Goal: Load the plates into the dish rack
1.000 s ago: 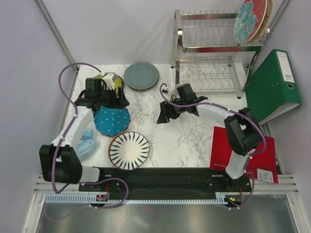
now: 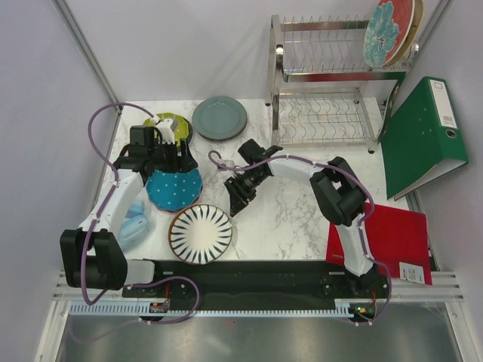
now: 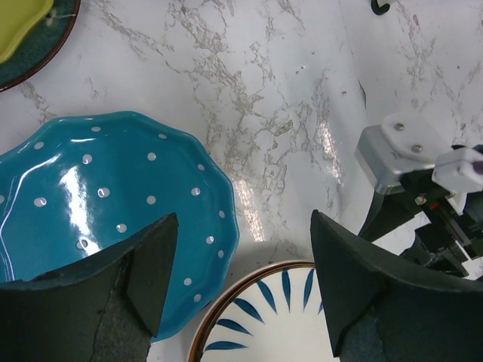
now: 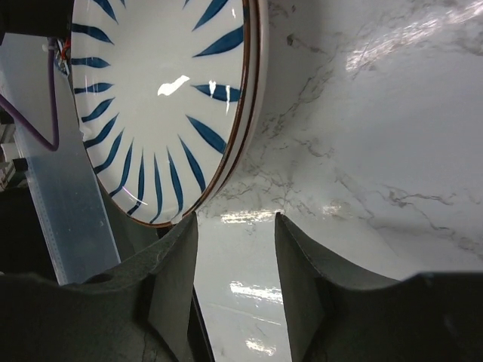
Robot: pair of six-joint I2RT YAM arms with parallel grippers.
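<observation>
The white plate with blue strokes (image 2: 200,234) lies flat near the front edge, apparently on top of another plate. Just right of its rim hangs my right gripper (image 2: 240,204), its fingers parted and nothing between them; in the right wrist view the plate (image 4: 170,98) is left of the fingertips. A blue dotted plate (image 3: 113,204) lies behind it, below my open left gripper (image 2: 181,160). Farther back are a yellow-green plate (image 2: 160,121) on a dark one and a grey-green plate (image 2: 219,118). The metal dish rack (image 2: 317,119) holds a red floral plate (image 2: 385,34) and a brown one upstairs.
A green binder (image 2: 423,139) stands at the right, with a red folder (image 2: 381,245) in front of it. A light blue cloth-like item (image 2: 134,226) lies by the left arm. The rack's lower tier is empty, and the centre table is bare.
My right gripper has travelled left and toward the front, ending beside the striped plate. The left gripper shifted very slightly left. The plates have stayed put.
</observation>
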